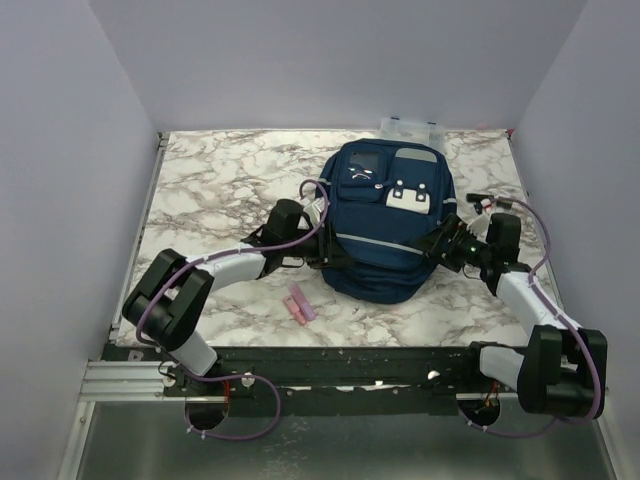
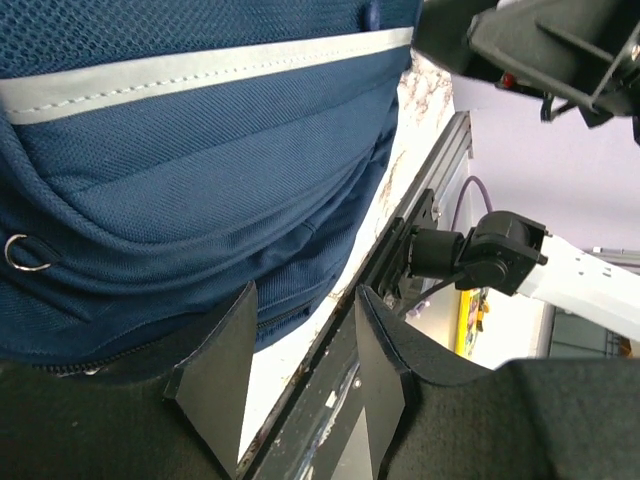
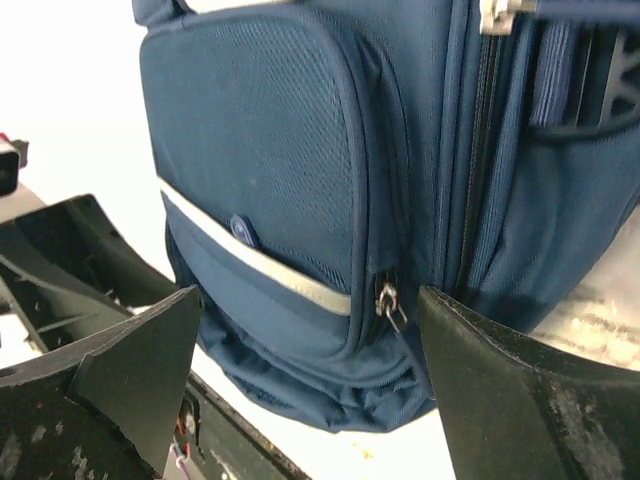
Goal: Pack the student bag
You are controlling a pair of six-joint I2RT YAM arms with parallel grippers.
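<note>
A navy blue student bag (image 1: 385,215) lies on the marble table, its lower end toward the front edge. At the bag's lower left hovers my left gripper (image 1: 338,258); in the left wrist view its fingers (image 2: 222,375) stand apart with nothing between them, above the bag's zipped lower end. My right gripper (image 1: 440,245) is at the bag's right side. Seen from the right wrist, its fingers (image 3: 140,370) are wide apart, and the bag's front pocket and metal zipper pull (image 3: 388,298) show in the gap, not gripped.
Two pink items (image 1: 299,304) lie on the table left of the bag. A clear plastic case (image 1: 412,131) is behind the bag, and a dark object (image 1: 478,198) is at the right. The table's left back is clear.
</note>
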